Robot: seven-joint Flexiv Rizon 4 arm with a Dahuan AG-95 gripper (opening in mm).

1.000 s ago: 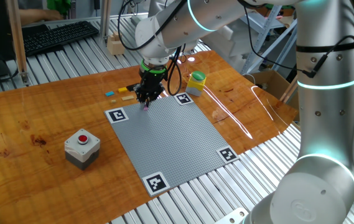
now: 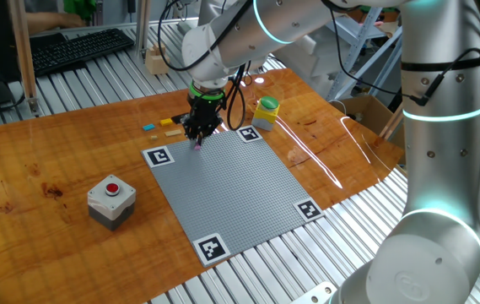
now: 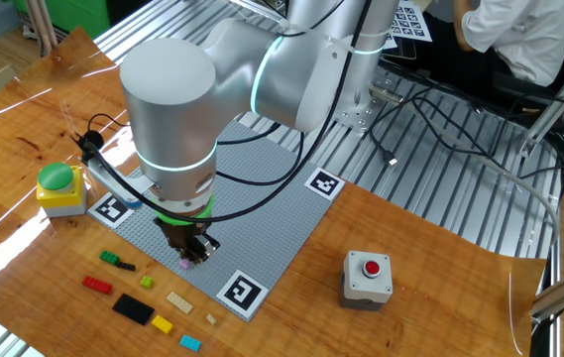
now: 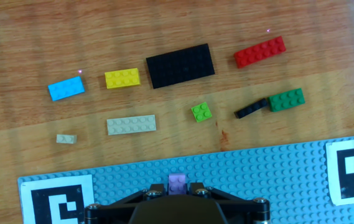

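Observation:
A small purple brick (image 4: 177, 183) sits between the fingertips of my gripper, which looks shut on it at the bottom of the wrist view. In exterior view 2 the purple brick (image 3: 186, 264) shows just under the dark fingers (image 3: 202, 248), over the edge of the grey baseplate (image 3: 291, 213) nearest the loose bricks. From exterior view 1 the same brick (image 2: 196, 148) appears as a pink spot at the far edge of the baseplate (image 2: 231, 194). Whether it touches the studs, I cannot tell.
Loose bricks lie on the wood beyond the plate: red (image 4: 260, 51), large black (image 4: 180, 65), yellow (image 4: 122, 78), blue (image 4: 66, 88), beige (image 4: 131, 124), lime (image 4: 201, 112), green (image 4: 287, 99) and others. A green-button box (image 3: 59, 188) and a red-button box (image 3: 367, 279) flank the plate, whose middle is bare.

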